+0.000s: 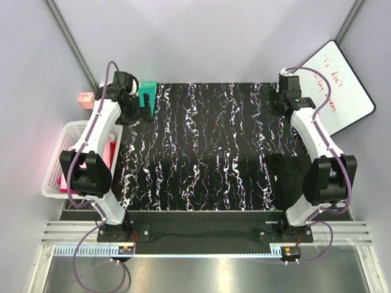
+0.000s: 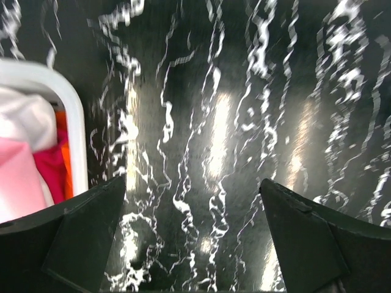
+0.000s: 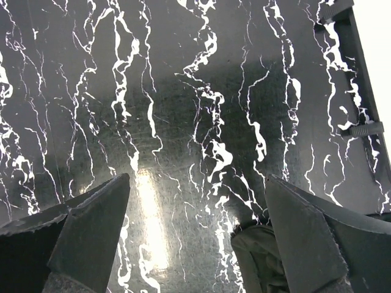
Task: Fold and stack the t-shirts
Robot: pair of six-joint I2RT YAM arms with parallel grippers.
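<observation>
A black, folded-looking cloth (image 1: 288,177) lies at the table's right front, partly under the right arm; its edge (image 3: 259,253) shows low in the right wrist view. Pink, red and white cloths (image 2: 21,174) fill a white basket (image 1: 54,162) on the left, much of it covered by the left arm. My left gripper (image 1: 135,110) stands open near the table's back left, empty between its fingers. Over the back right, my right gripper (image 1: 274,105) is open as well, with only bare table between its fingers.
The black-and-white marbled table (image 1: 195,146) is clear across its middle. At the back left are a flat teal mat (image 1: 148,91) and a small pink-orange box (image 1: 86,99). A whiteboard (image 1: 333,88) with red writing leans at the back right.
</observation>
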